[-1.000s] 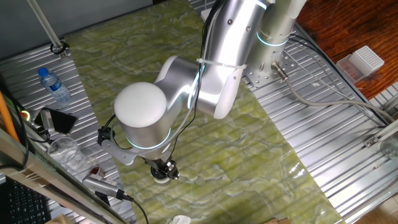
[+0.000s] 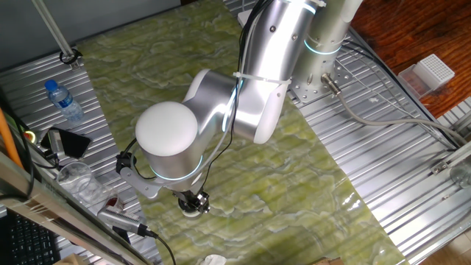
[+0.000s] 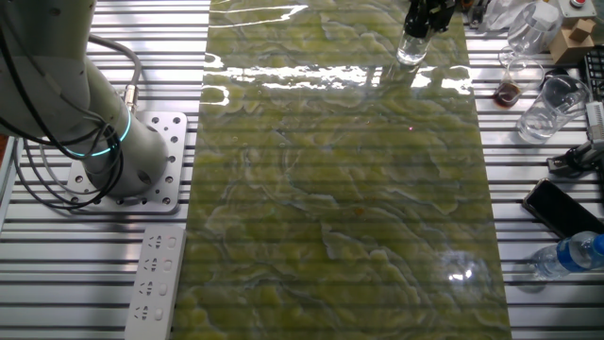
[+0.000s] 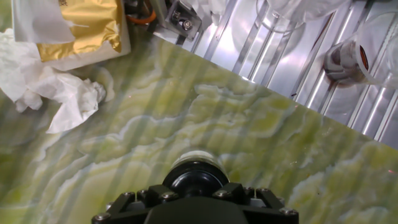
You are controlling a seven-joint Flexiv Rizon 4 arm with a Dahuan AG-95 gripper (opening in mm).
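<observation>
My gripper (image 3: 429, 13) is at the far edge of the green marbled mat in the second exterior view. Its black fingers close around the dark top of a small clear glass container (image 3: 412, 48), which hangs below them upright or nearly so. From the wrist, the container's round black top (image 4: 196, 177) sits between the fingers, with a pale rim (image 4: 198, 155) showing beyond it. Exterior view 1 shows the gripper (image 2: 193, 202) under the arm's end, with most of the container hidden. Whether its base touches the mat is not clear.
Crumpled white tissue (image 4: 68, 96) and a gold-and-white packet (image 4: 84, 31) lie ahead in the wrist view. Clear cups, one small with dark liquid (image 3: 508, 93), a phone (image 3: 563, 208) and a water bottle (image 3: 571, 255) stand off the mat. The mat's middle (image 3: 330, 198) is free.
The arm's end has shifted very slightly since a second ago. The gripper keeps its grip at nearly the same spot, and the surrounding objects have not moved.
</observation>
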